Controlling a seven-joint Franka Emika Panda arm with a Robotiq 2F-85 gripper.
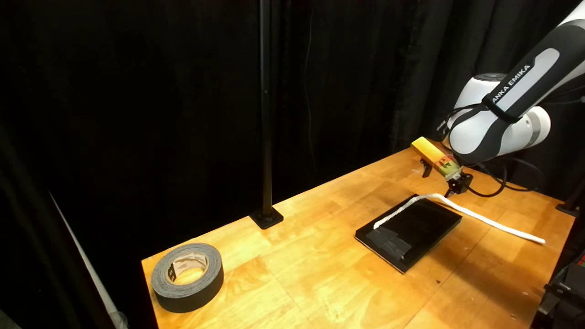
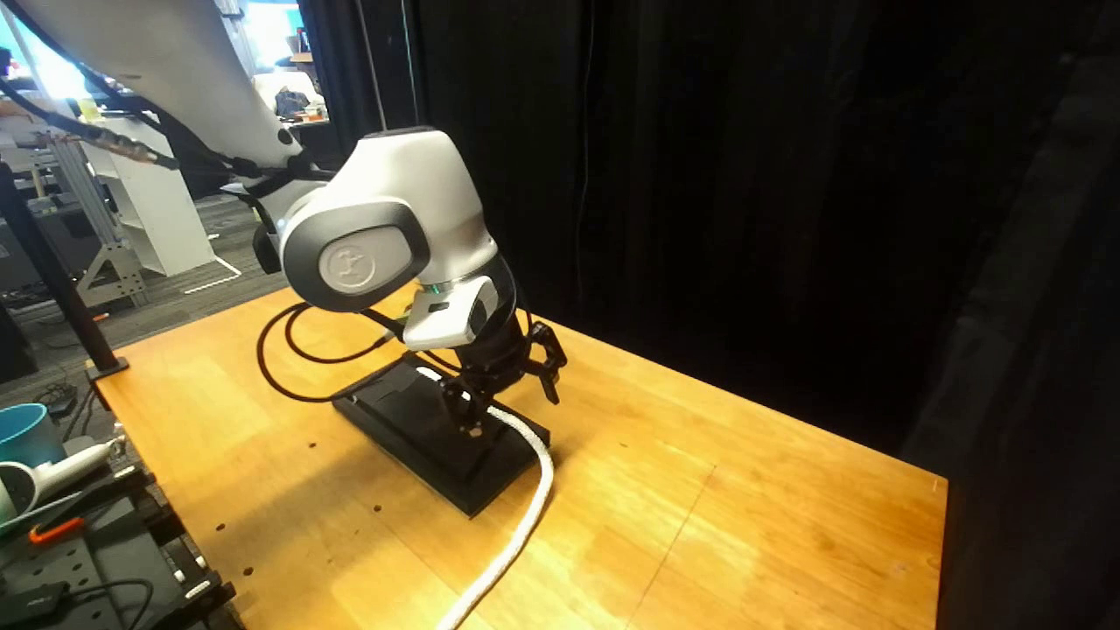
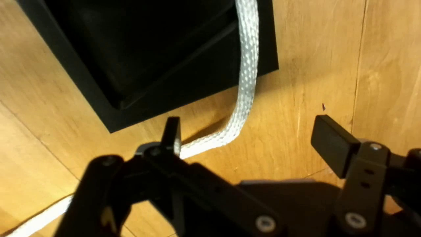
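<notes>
A white braided rope lies partly across a flat black tray and trails off over the bare table. In the wrist view the rope leaves the black tray and bends left. It passes behind the left finger and reappears at the lower left. My gripper is open, its fingers wide apart, with the rope and wood between their tips. From the second exterior view, the gripper is tilted low over the tray's end, one finger close by the rope. Whether that finger touches the rope, I cannot tell.
A roll of grey tape rests at the table's far left corner. A black post stands along the curtain-side edge. Much of the wooden table is clear.
</notes>
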